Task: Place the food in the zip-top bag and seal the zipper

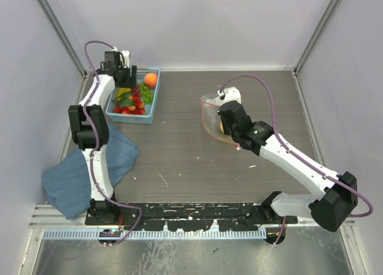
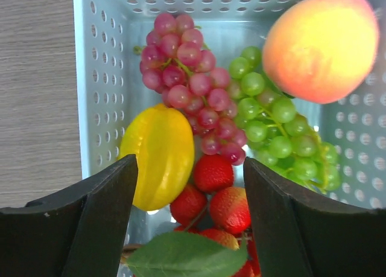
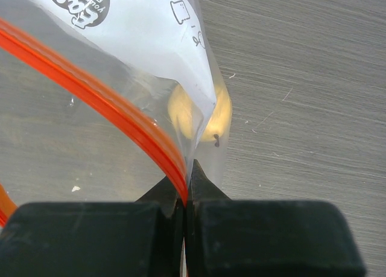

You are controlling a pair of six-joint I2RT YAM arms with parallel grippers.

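Observation:
Over the blue basket (image 1: pixel 154 110) at the back left, my left gripper is part open with nothing between its fingers. Below it lie a yellow fruit (image 2: pixel 160 153), red grapes (image 2: pixel 184 66), red strawberries (image 2: pixel 230 209) and a green leaf (image 2: pixel 188 254); green grapes (image 2: pixel 280 129) and a large orange-pink fruit (image 2: pixel 321 46) lie further right. My right gripper is shut on the orange-red zipper edge of the clear zip top bag (image 1: pixel 210 116). The bag's mouth gapes toward the left. A yellow fruit (image 3: pixel 217 114) shows inside the bag.
A blue cloth (image 1: pixel 90 170) lies rumpled at the front left. Between the basket and the bag the grey table (image 1: pixel 179 107) is bare. Walls stand at the back and both sides.

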